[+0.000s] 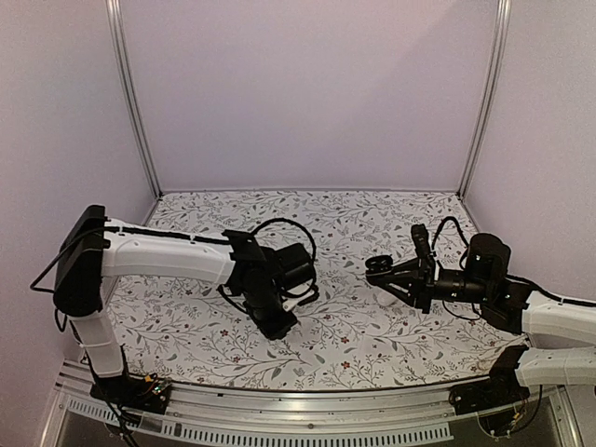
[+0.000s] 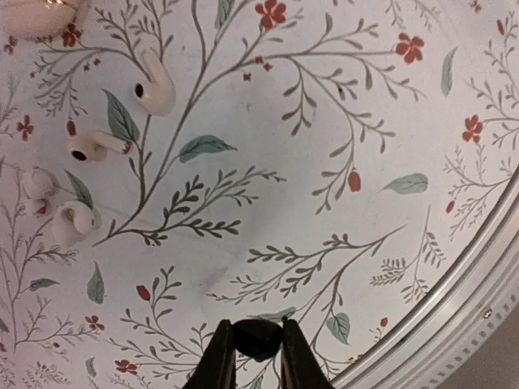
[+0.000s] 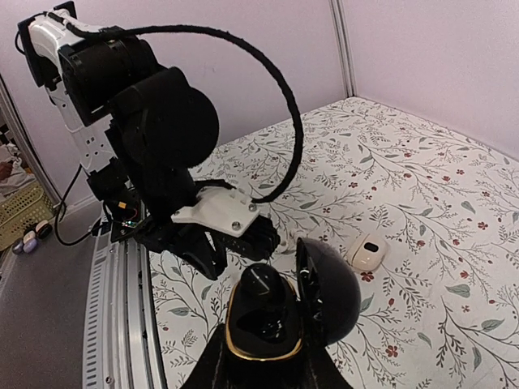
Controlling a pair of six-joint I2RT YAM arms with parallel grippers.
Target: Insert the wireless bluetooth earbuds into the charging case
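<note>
In the left wrist view my left gripper is shut on a small black earbud, above the patterned mat. My right gripper is shut on an open black charging case (image 3: 328, 288) with a gold rim and a dark piece in it; the top view shows this case (image 1: 379, 263) held in the air at the right. White earbuds (image 2: 154, 93) lie on the mat at the upper left of the left wrist view.
A white case (image 3: 366, 252) lies on the mat (image 3: 422, 324). A metal rail (image 1: 307, 396) runs along the front edge, with a yellow basket (image 3: 20, 211) beyond it. The mat's back is clear.
</note>
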